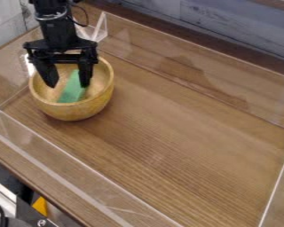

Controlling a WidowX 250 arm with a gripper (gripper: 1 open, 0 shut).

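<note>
A tan bowl (85, 105) sits on the wooden table at the upper left. A green rectangular object (74, 86) lies inside it. My black gripper (61, 73) is over the bowl, its two fingers spread apart to either side of the green object, so it stands open. Whether the fingertips touch the object or the bowl is hard to tell.
The wooden tabletop (180, 142) is bare across the middle and right. Pale edges bound it at the back and right. A small yellow item (40, 206) shows at the lower left beyond the table edge, by dark cables.
</note>
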